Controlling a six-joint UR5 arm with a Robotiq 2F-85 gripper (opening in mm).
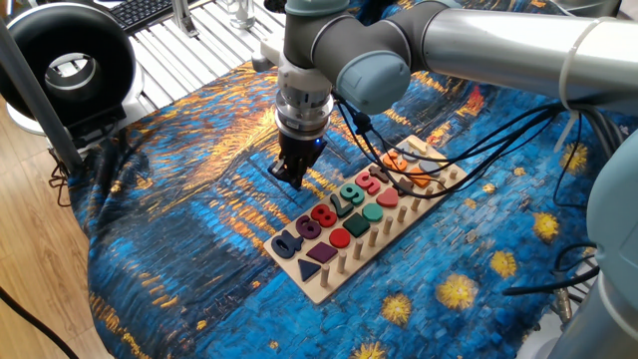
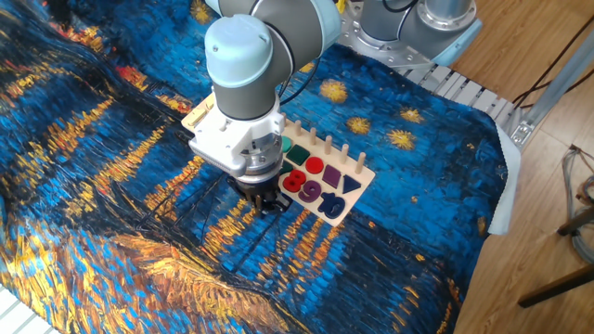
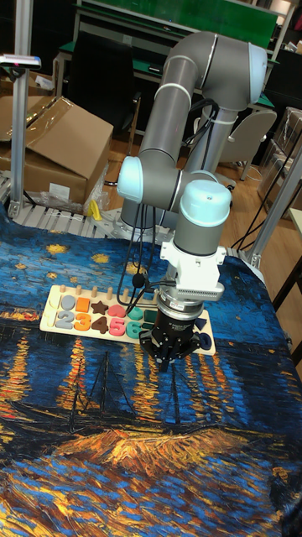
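Observation:
A wooden puzzle board (image 1: 317, 289) lies on the cloth, with coloured number pieces, shape pieces and a row of upright pegs. Near its edge, on the number side, hangs my black gripper (image 1: 287, 179), pointing down. Among the pieces are a red 8 (image 1: 324, 215), a purple 9 (image 1: 309, 227), a dark blue 10 (image 1: 287, 244) and a dark blue triangle (image 1: 309, 268). From the third exterior view, the gripper (image 3: 164, 357) covers part of the number row. Its dark fingers blend together, so their spacing is unclear; no piece shows between them.
A blue and orange painted cloth (image 2: 111, 176) covers the table, with broad free room around the board. Black cables (image 1: 498, 135) droop from the arm over the board's far end. A black ring-shaped object (image 1: 70, 65) stands off the cloth.

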